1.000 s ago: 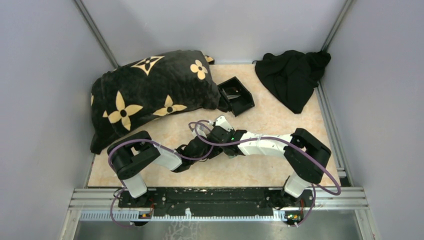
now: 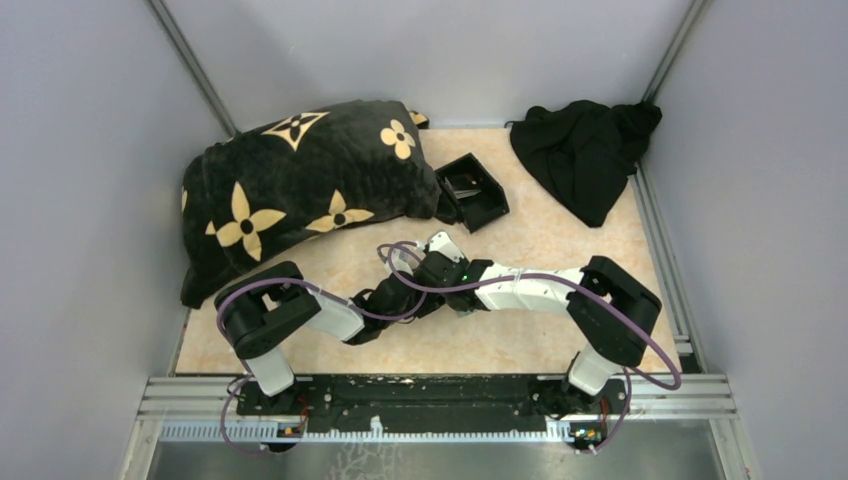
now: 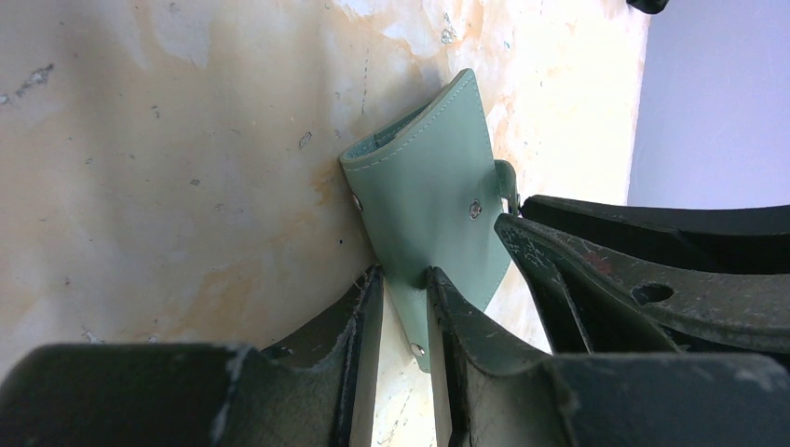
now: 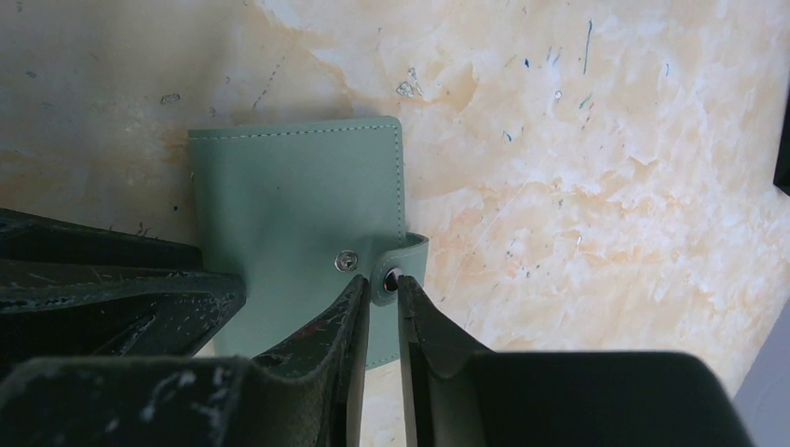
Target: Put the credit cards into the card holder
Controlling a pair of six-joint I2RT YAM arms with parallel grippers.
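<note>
The green card holder is tilted on edge in the left wrist view, its folded top edge gaping slightly. My left gripper is shut on its lower part. In the right wrist view the holder's flat face shows a metal snap and a small strap at its right edge. My right gripper has its fingertips close together around the end of that strap, a narrow gap between them. Whether they grip the strap cannot be told. No credit card is recognisable; the holder's inside is mostly hidden.
Behind the arms stands an open black box with a few small items inside. A dark patterned pillow fills the back left, and black cloth lies at the back right.
</note>
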